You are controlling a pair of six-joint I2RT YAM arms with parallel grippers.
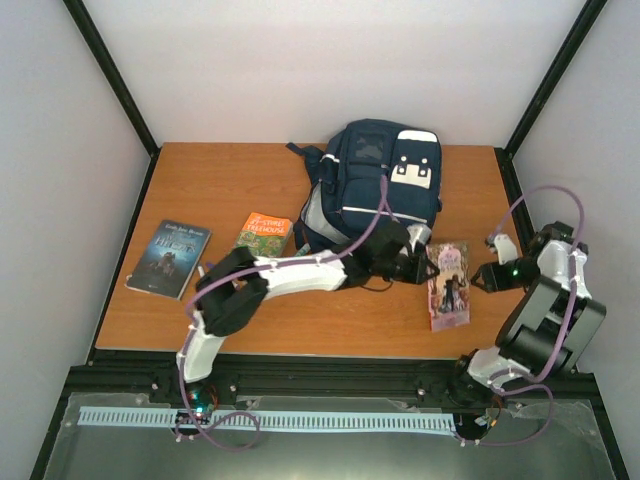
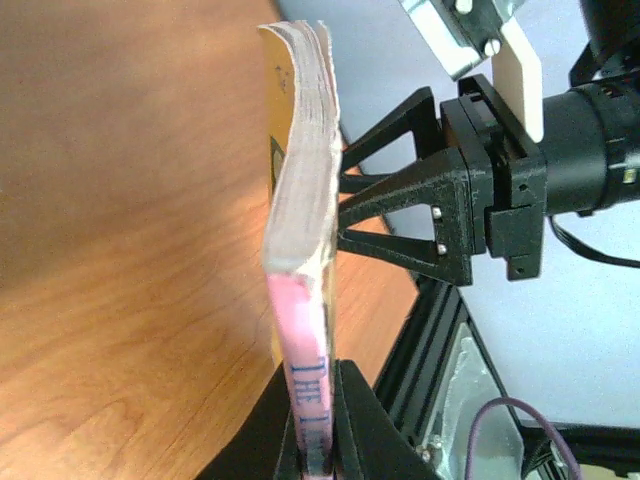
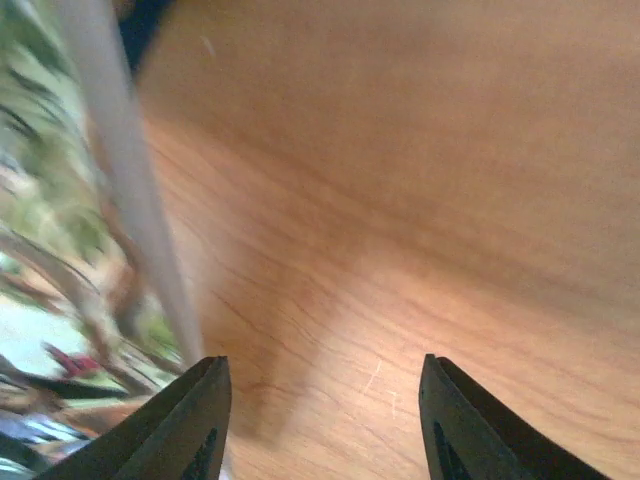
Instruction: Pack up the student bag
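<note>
A pink illustrated book (image 1: 449, 285) is gripped at its left edge by my left gripper (image 1: 428, 272). In the left wrist view the book's spine and page edges (image 2: 310, 200) stand between the closed fingers. My right gripper (image 1: 481, 279) is apart from the book, to its right. Its fingers (image 3: 190, 430) are spread, with bare table between them and the book's blurred edge at the left. The dark blue backpack (image 1: 390, 180) lies at the back of the table. An orange and green book (image 1: 264, 235) is partly hidden behind my left arm; a dark book (image 1: 170, 258) lies far left.
A pen (image 1: 204, 268) shows by the left arm, which crosses the table's middle low in front of the backpack. Bare wood (image 1: 230, 180) spreads at the back left, and a clear strip runs along the front edge.
</note>
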